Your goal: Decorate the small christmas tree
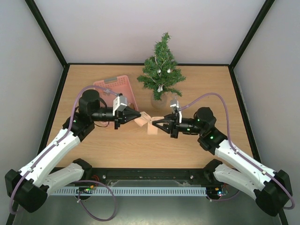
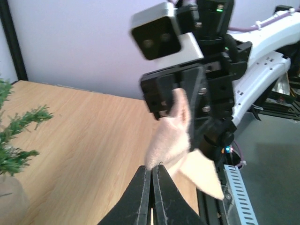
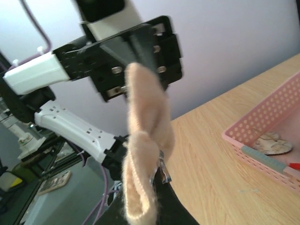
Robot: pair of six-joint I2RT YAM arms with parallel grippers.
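Note:
A pale peach fabric bow (image 1: 152,129) is stretched between my two grippers above the middle of the table. My left gripper (image 1: 140,115) is shut on one loop; my right gripper (image 1: 154,123) has closed on the other side. Seen from the left wrist, the cloth bow (image 2: 168,140) runs from the left fingertips up to the right fingers (image 2: 194,84), with a tail hanging down. In the right wrist view the bow (image 3: 145,140) hides much of the right fingers. Behind the grippers stands the small green Christmas tree (image 1: 161,70), carrying a few pale ornaments (image 1: 160,88).
Beyond my left gripper lies a pink basket (image 1: 124,84), partly covered by the arm. Inside it are a pale item (image 3: 272,144) and something red (image 3: 294,166). Wooden table (image 1: 197,89) is clear to the tree's right and in front of the grippers.

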